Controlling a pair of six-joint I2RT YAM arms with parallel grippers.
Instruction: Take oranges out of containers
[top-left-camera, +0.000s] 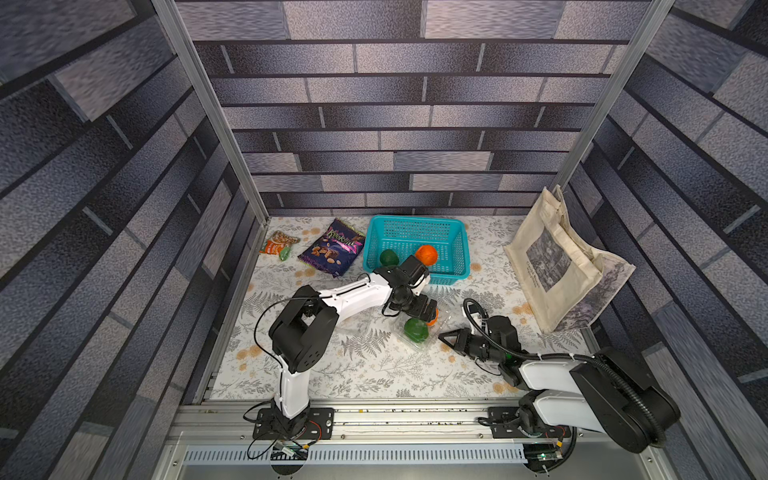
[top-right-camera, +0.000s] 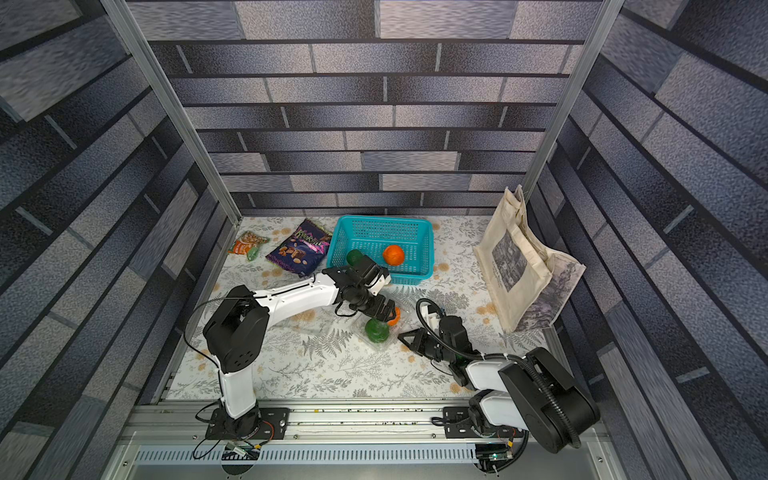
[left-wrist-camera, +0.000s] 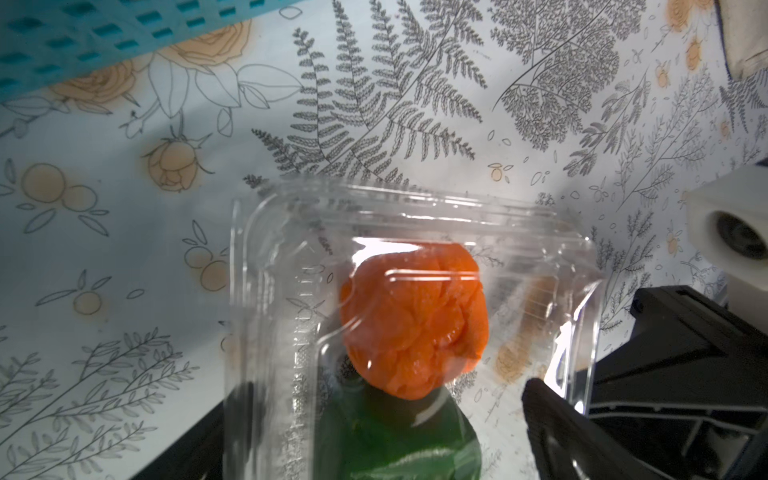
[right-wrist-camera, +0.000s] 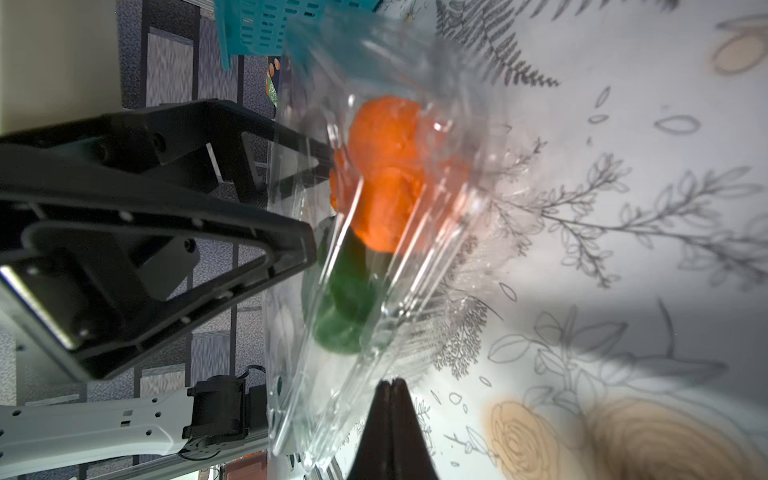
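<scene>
A clear plastic container (left-wrist-camera: 264, 208) on the table holds an orange lumpy fruit (left-wrist-camera: 412, 316) and a green one (left-wrist-camera: 396, 440). My left gripper (top-left-camera: 424, 308) hangs over it, open, its fingertips around the container in the left wrist view. My right gripper (top-left-camera: 445, 337) is shut just right of the container, low over the table, with nothing visible between its fingertips. Behind, a teal basket (top-left-camera: 456, 236) holds an orange (top-left-camera: 426, 255) and a green fruit (top-left-camera: 389, 257).
A cream tote bag (top-left-camera: 552, 272) stands at the right. A blue snack bag (top-left-camera: 332, 246) and a small packet (top-left-camera: 279, 244) lie at the back left. The front left of the table is clear.
</scene>
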